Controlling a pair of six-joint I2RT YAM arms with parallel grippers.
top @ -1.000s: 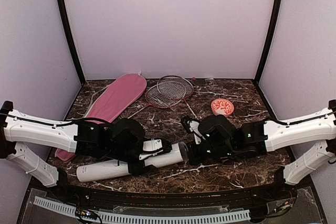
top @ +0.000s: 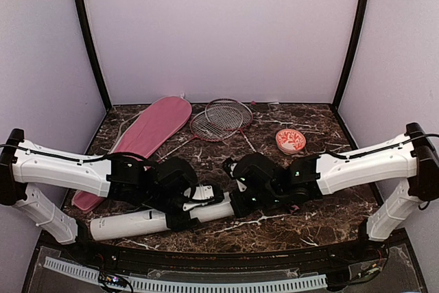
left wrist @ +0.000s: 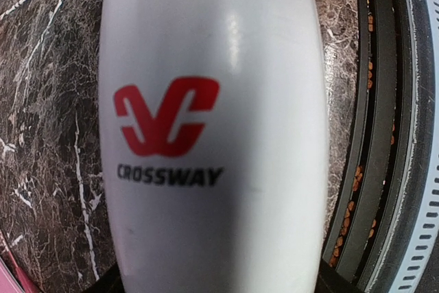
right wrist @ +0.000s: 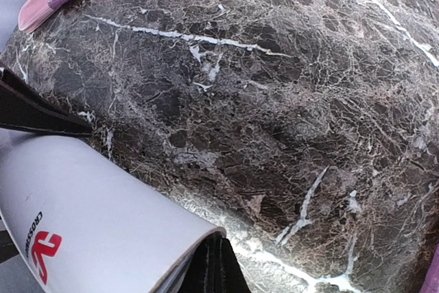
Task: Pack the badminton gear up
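A white tube (top: pixel 127 225) with a red logo and the word CROSSWAY lies along the table's front left. My left gripper straddles it, one finger (left wrist: pixel 108 283) on either side; whether they press on it cannot be seen. At the tube's right-hand open end, my right gripper is shut, nothing showing between its fingers, its tips right at the rim of the tube (right wrist: pixel 103 204). Two red-framed rackets (top: pixel 219 121) lie overlapping at the back middle. A long pink racket bag (top: pixel 154 128) rests at the left.
A round red and white item (top: pixel 291 141) sits at the right rear. Walls enclose the table on the left, back and right. Dark marble (top: pixel 302 231) is bare toward the front right. A dark rail (top: pixel 212 260) runs along the front edge.
The tube has shifted left relative to my left gripper, which has stayed nearly in place. My right gripper has moved left along with the tube's right end.
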